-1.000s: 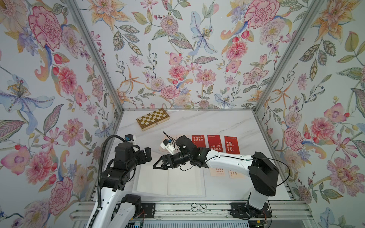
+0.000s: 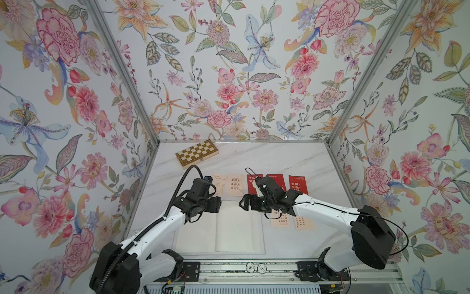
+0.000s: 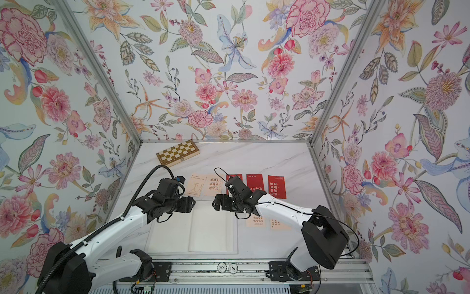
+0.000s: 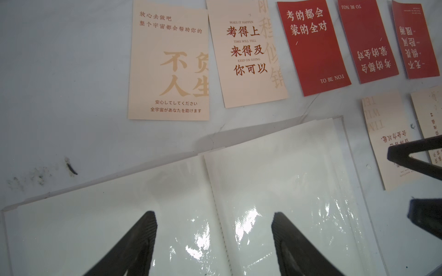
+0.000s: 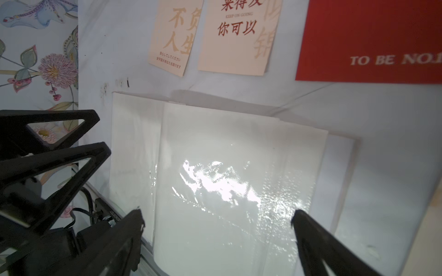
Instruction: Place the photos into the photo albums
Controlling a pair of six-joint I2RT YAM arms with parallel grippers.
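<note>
An open white album with glossy sleeves (image 4: pixel 276 174) lies on the table, both visible pages blank. My left gripper hangs over it, fingers apart, nothing between them. My right gripper is above the album's right page, open and empty. Beyond the album lie cream photo cards (image 4: pixel 170 59) and three red cards (image 4: pixel 313 46) in a row; two more cream cards (image 4: pixel 384 142) lie to its right.
A checkered board (image 2: pixel 196 152) sits at the back left. The back of the table is otherwise largely clear. The two grippers are close together over the album, with floral walls around.
Over the last second both grippers have moved right, the left one from the album's left side toward its middle, the right one away from over the left page.
</note>
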